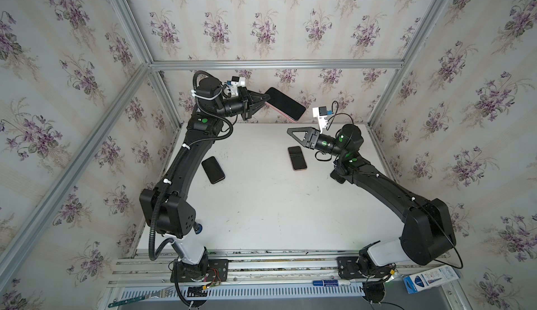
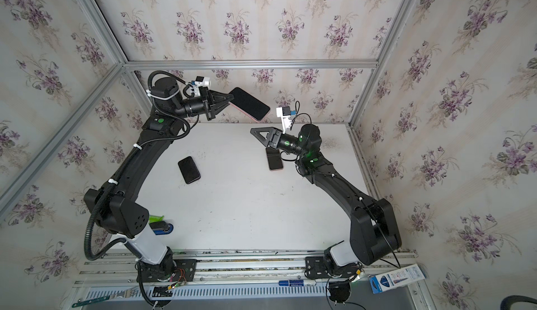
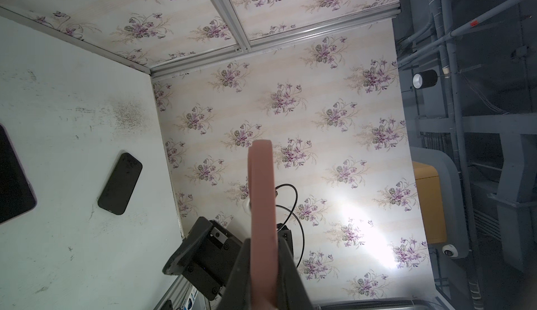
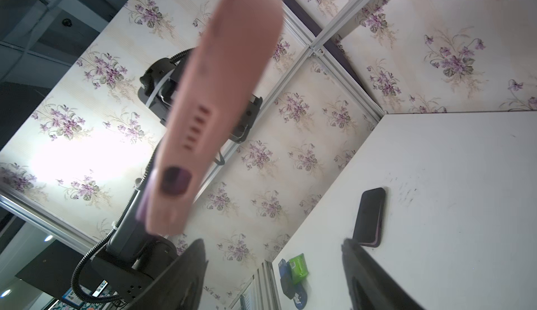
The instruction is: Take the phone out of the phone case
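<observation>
A dark phone in a pink case hangs high above the table, tilted, my left gripper shut on one end of it. In the left wrist view the case is edge-on between the fingers; in the right wrist view its pink edge is blurred, with side openings showing. My right gripper stands open below and near the held phone's lower end, apart from it, its blurred fingertips with nothing between them.
Dark phones lie on the white table: one at the left, one at centre back, one at the right, partly behind the right arm. Small items sit at the front left. The middle front is clear.
</observation>
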